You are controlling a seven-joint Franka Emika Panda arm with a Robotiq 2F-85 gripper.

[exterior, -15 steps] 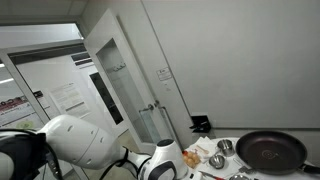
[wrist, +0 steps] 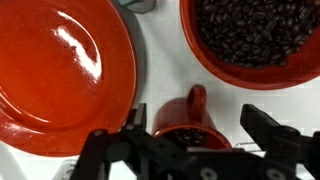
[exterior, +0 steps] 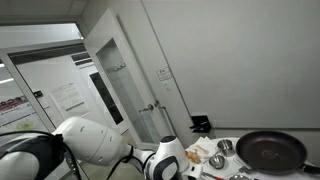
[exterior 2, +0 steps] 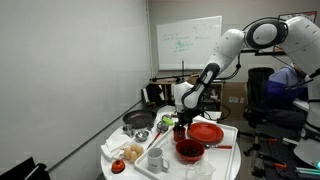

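Note:
A red mug [wrist: 182, 126] with dark beans inside sits low in the middle of the wrist view. Its handle [wrist: 197, 103] points toward the top. My gripper is open over the mug, with one dark finger [wrist: 128, 140] on its left and another [wrist: 262, 128] on its right. Whether either finger touches the mug cannot be told. In exterior view 2, the mug [exterior 2: 179, 132] stands under the arm's end, close to the red bowl [exterior 2: 189, 150]. Exterior view 1 does not show the fingertips.
Beans fill the red bowl [wrist: 238, 72] at upper right, while a red plate [wrist: 65, 75] takes up the left. A white mug [exterior 2: 156, 160], a black pan [exterior 2: 139, 118] and small metal cups [exterior: 224, 147] share the table. White surface shows between plate and bowl.
Compared with a second ago, the arm's end has shifted slightly right and up in exterior view 1. Little differs from a second ago; the pan and cups are where they were.

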